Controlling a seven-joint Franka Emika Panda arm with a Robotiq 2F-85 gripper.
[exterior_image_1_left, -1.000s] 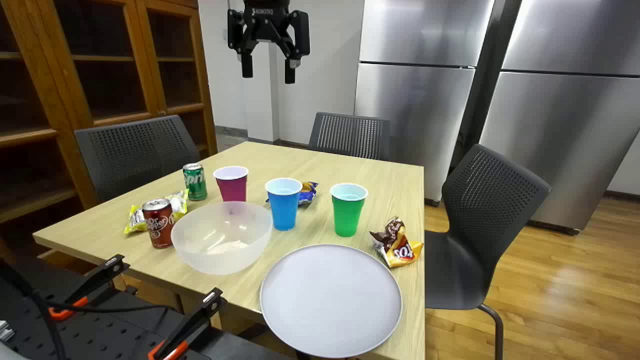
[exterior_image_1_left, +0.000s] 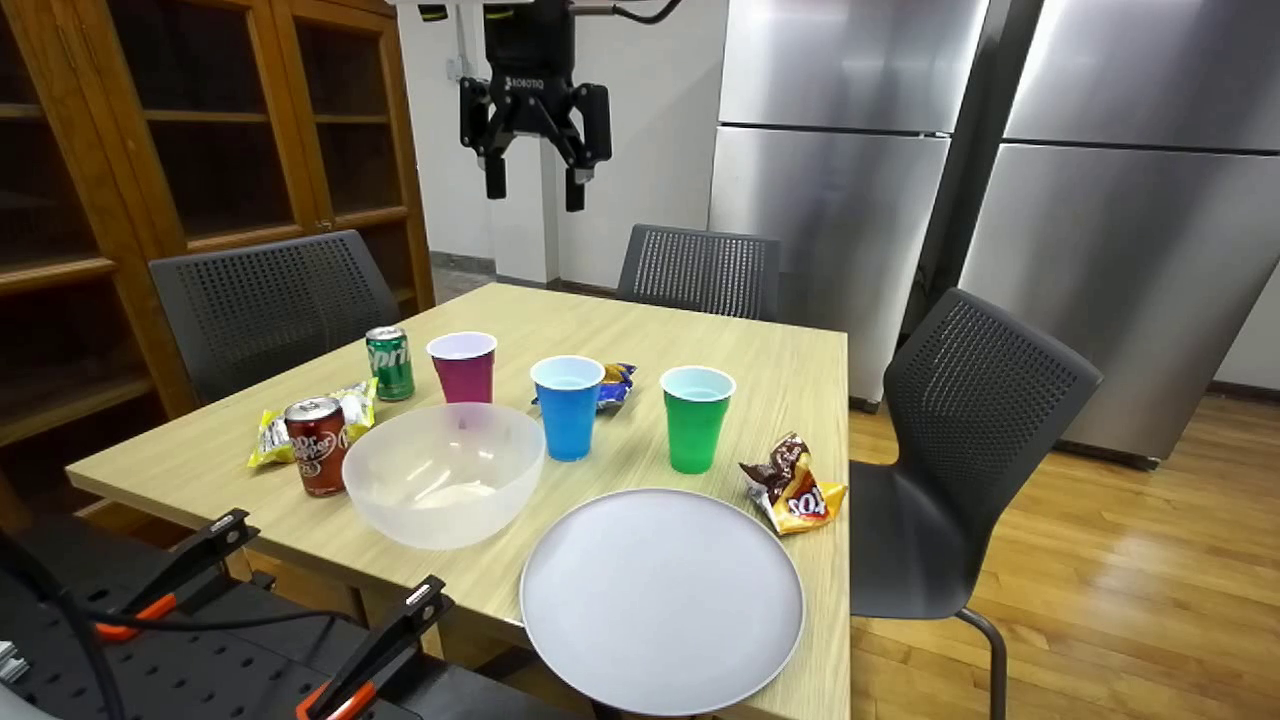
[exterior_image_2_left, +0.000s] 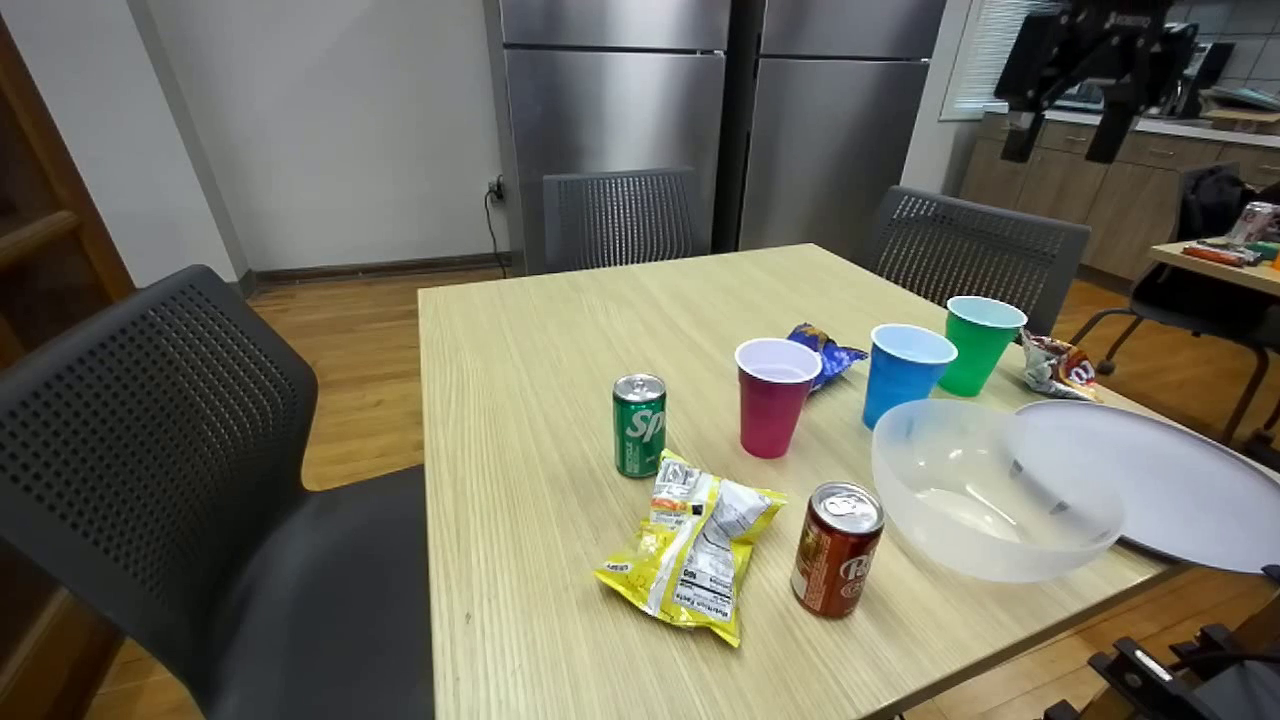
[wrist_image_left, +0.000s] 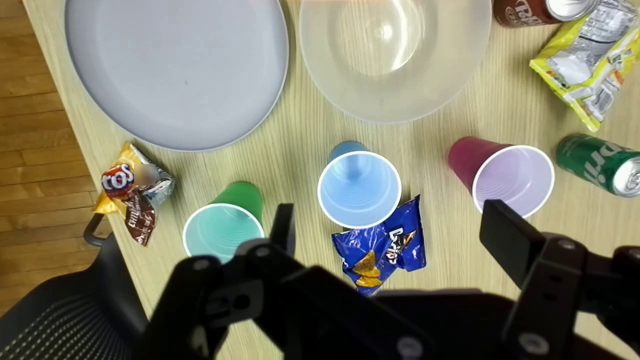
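High above the table hangs my gripper (exterior_image_1_left: 535, 202), open with empty space between its fingertips. Three cups stand upright: purple (exterior_image_1_left: 467, 372), blue (exterior_image_1_left: 567, 414) and green (exterior_image_1_left: 695, 422). Behind the blue cup lies a blue chip bag (wrist_image_left: 387, 246); from the wrist it shows below that cup. A clear bowl (exterior_image_1_left: 444, 480) and a round grey plate (exterior_image_1_left: 662, 606) sit along the near side. Left of the bowl are a Dr Pepper can (exterior_image_2_left: 839, 552), a Sprite can (exterior_image_2_left: 639, 426) and a yellow chip bag (exterior_image_2_left: 690, 552). An orange-brown chip bag (exterior_image_1_left: 794, 490) rests by the right edge.
Bare tabletop (exterior_image_2_left: 552, 348) spreads across the back and one side. Dark chairs (exterior_image_1_left: 960, 444) surround the table. Clamps (exterior_image_1_left: 384, 636) with orange parts sit on a dark surface by the near edge. The plate reaches out over the table's near edge.
The gripper has come down somewhat, staying open and well above the table. Nothing on the table has moved.
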